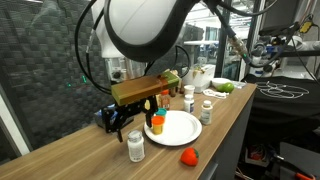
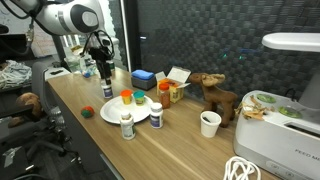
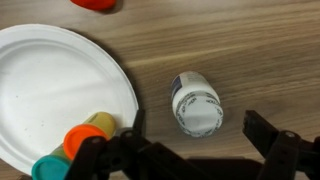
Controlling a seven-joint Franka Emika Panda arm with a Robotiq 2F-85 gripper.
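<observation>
A white bottle [image 3: 197, 106] stands upright on the wooden table, seen from above in the wrist view. My gripper [image 1: 134, 132] is open, its fingers apart on either side of the bottle's upper part in exterior view 1. In the wrist view the bottle shows between the two dark fingertips, with clear gaps on both sides. A white plate [image 1: 187, 126] lies beside it, carrying an orange cup [image 1: 157, 125] and a teal cup [image 2: 139, 97]. Exterior view 2 shows the bottle [image 2: 104, 86] partly beneath the gripper.
A red tomato [image 1: 189, 157] sits near the table's front edge. Two white bottles, one of them [image 2: 127, 126] near the edge, stand past the plate. Farther along are a brown toy animal [image 2: 219, 95] and a white cup [image 2: 210, 124]. Bare table lies left of the bottle in exterior view 1.
</observation>
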